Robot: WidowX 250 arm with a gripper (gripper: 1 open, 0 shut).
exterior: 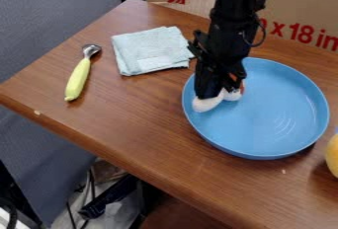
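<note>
My black gripper [218, 83] reaches down from the top onto the left part of a blue plate [275, 124]. A pale, whitish object [208, 104] with some orange lies on the plate right at the fingertips, partly hidden by them. Whether the fingers are closed on it is unclear.
A folded light cloth [148, 47] lies at the back left, with a yellow-handled scoop [78, 78] to its left. A yellow round item [331, 155] is cut off at the right edge. A cardboard box [297, 16] stands behind. The front left of the table is clear.
</note>
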